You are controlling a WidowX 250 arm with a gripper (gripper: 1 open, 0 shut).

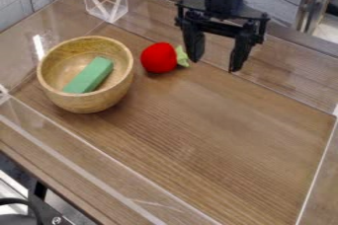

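Observation:
My gripper (212, 43) hangs over the back middle of the wooden table (211, 150), black fingers apart and pointing down, nothing seen between them. A red round object (158, 57) with a pale green piece at its right side lies just left of and below the gripper. At the left, a wooden bowl (66, 66) holds a green oblong block (87, 75).
A clear plastic piece (106, 2) stands at the back left. The front and right of the table are clear. Dark cables or parts (27, 209) show at the lower left edge.

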